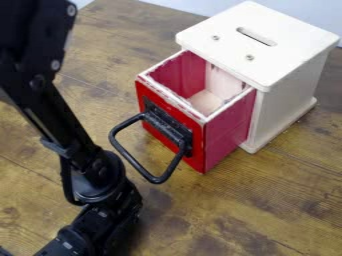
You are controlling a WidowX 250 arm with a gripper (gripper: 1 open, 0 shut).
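A white wooden box [283, 90] stands at the right, with a slot and screws in its top. Its red drawer [226, 137] is pulled out toward the left, open-topped and empty, with a black loop handle [144, 170] on its front. My black arm [60, 125] runs down the left side and bends to the bottom left, left of the handle. The gripper's fingertips cannot be made out among the dark parts there, so whether it is open or shut is unclear.
The wooden table [254, 210] is clear in front of and to the right of the box, and behind it at the upper left.
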